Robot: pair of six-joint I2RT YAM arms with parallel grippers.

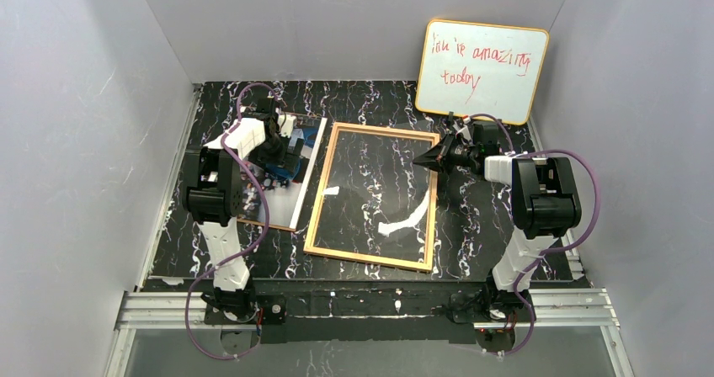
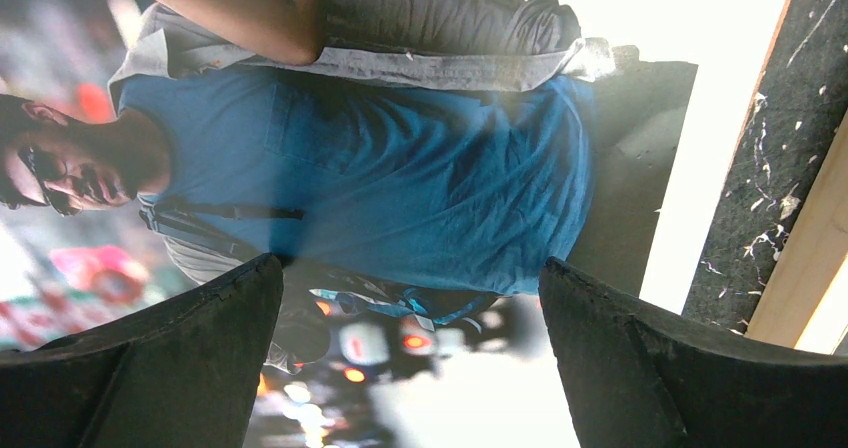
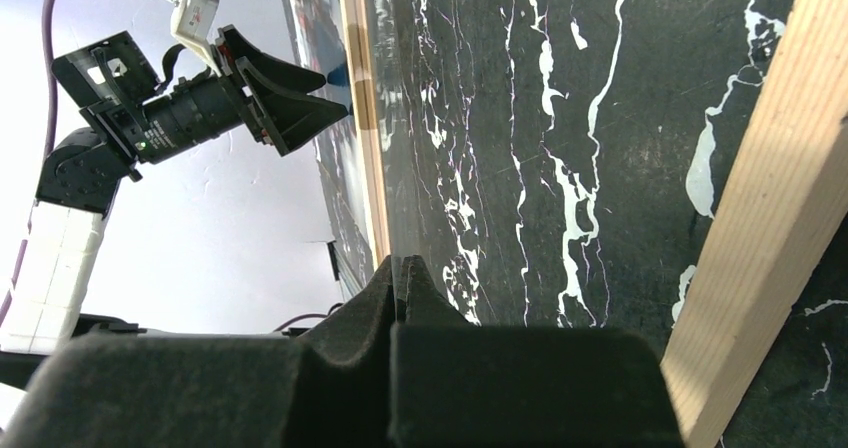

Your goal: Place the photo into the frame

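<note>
The photo (image 1: 285, 193), a man in a blue shirt, lies flat at the left with a white border strip. Over it hangs my left gripper, its fingers wide apart and nothing between them. The light wooden frame (image 1: 317, 213) lies in the middle of the table, its dark marble-like inside showing through a clear sheet (image 1: 402, 225) that carries white reflections. At the frame's upper right side, my right gripper (image 1: 421, 163) is shut on the sheet's edge; in the right wrist view a thin see-through band (image 3: 392, 138) rises from the pinched fingertips (image 3: 415, 278).
A whiteboard (image 1: 482, 71) with red writing leans at the back right, close behind the right arm. A narrow bare strip separates photo and frame. Dark tabletop (image 1: 471, 234) lies free to the right of the frame.
</note>
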